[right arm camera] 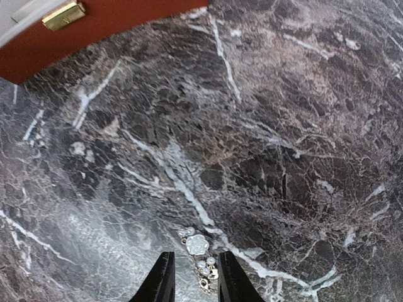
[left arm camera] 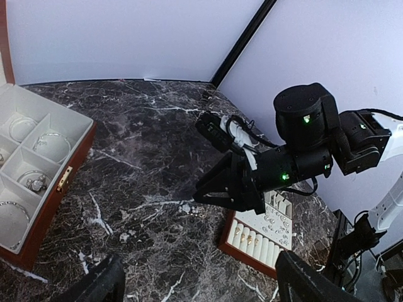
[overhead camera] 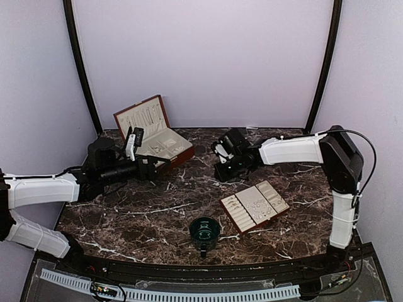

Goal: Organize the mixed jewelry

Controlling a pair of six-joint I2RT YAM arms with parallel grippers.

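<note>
A red-brown jewelry box [overhead camera: 178, 153] stands open at the back left, necklaces in its lid, jewelry in its compartments. A jewelry tray [overhead camera: 249, 220] with rings and small pieces lies front right. Small silver jewelry [right arm camera: 197, 245] lies loose on the marble, just beyond my right gripper's open fingertips [right arm camera: 195, 259] in the right wrist view. In the top view my right gripper [overhead camera: 221, 168] is low at centre; my left gripper [overhead camera: 155, 165], near the box's front, has its fingers apart, nothing seen between them.
A dark green cup [overhead camera: 204, 234] stands at the front centre. The marble table [overhead camera: 145, 220] is clear at centre left. Walls border both sides and the back.
</note>
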